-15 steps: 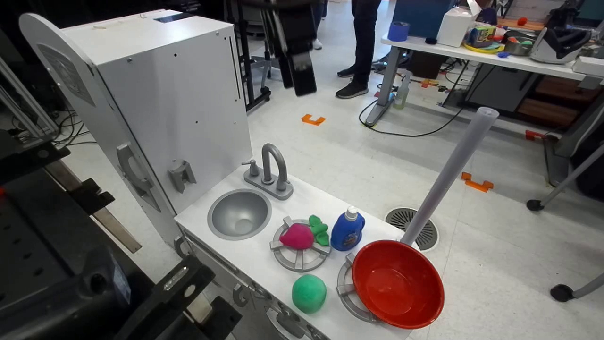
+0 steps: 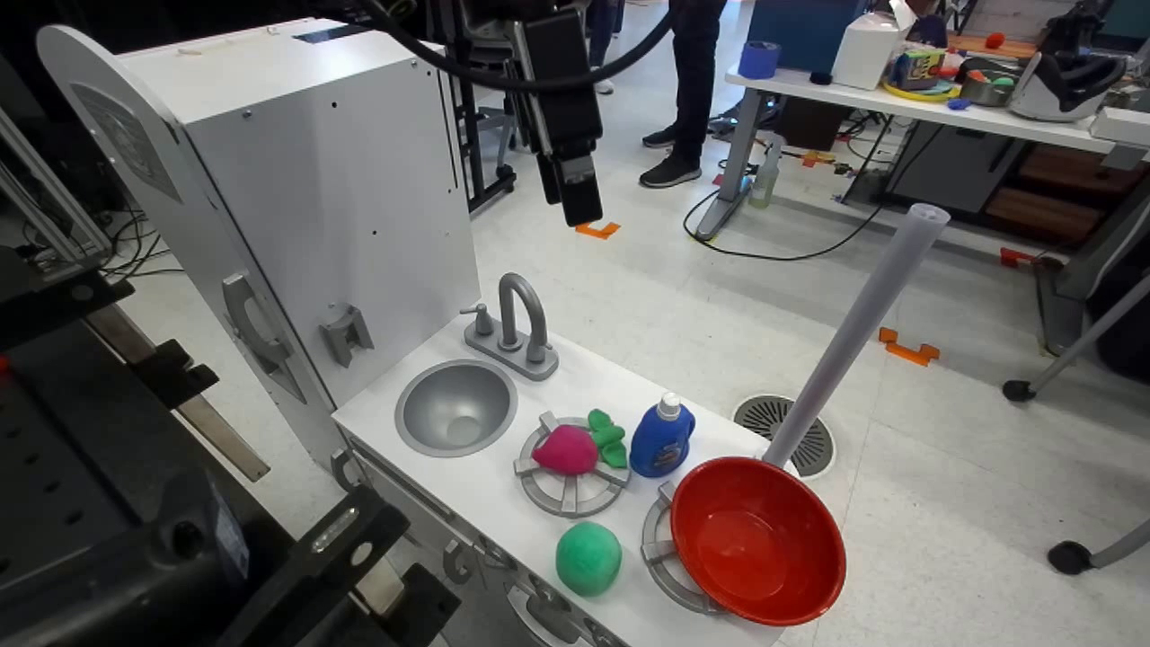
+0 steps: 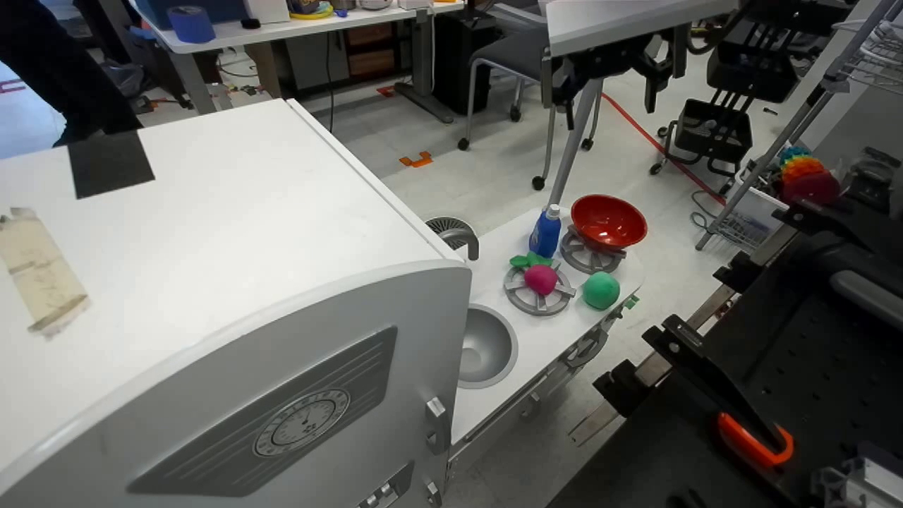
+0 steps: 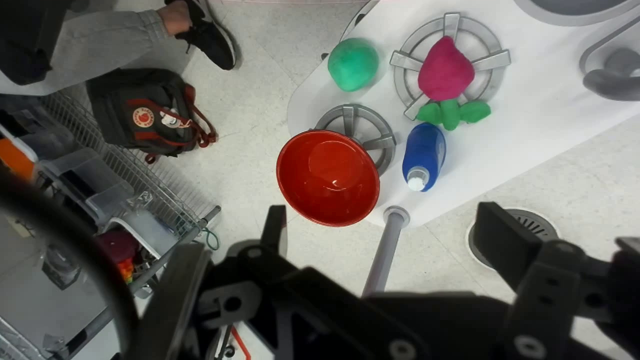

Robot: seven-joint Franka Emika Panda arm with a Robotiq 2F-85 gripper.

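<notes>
High over the toy kitchen counter, my gripper is open, with its fingers spread wide and nothing between them. Exterior view 1 shows the gripper (image 2: 571,205) well above the faucet and counter. A red bowl (image 2: 757,539) rests tilted on the burner nearest the counter's end. Beside it stands a blue detergent bottle (image 2: 662,437), upright. On the other burner lies a pink beet-like toy (image 2: 566,449) with green leaves (image 2: 609,438). A green ball (image 2: 588,559) sits on the counter near its front edge.
A grey sink basin (image 2: 457,408) and faucet (image 2: 522,320) lie toward the tall white cabinet (image 2: 334,205). A grey post (image 2: 857,334) rises at the counter's corner beside the bowl. Bare counter is narrow between the objects.
In exterior view 1 my gripper has come lower, and a cable now crosses in front of the arm. The objects on the counter have stayed in place.
</notes>
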